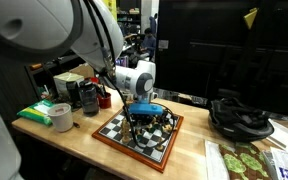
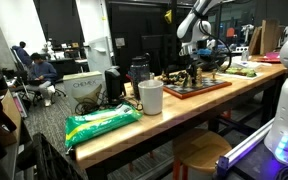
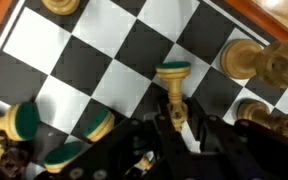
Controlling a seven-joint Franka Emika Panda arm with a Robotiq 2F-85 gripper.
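In the wrist view a wooden chess piece [image 3: 174, 85] with a green felt base lies tipped over, its base showing, with its narrow part between the dark fingers. My gripper is shut on this piece. Below it is the black-and-white chessboard [image 3: 102, 24]; exterior view 1 shows the gripper [image 1: 137, 122] low over the board [image 1: 162, 152]. Whether the piece touches the board is hard to tell.
Three other tipped pieces with green bases lie at the lower left. Standing wooden pieces [image 3: 242, 58] crowd the right side. A white cup [image 1: 61, 117] stands left of the board, and a black bag [image 1: 240, 118] lies to the right.
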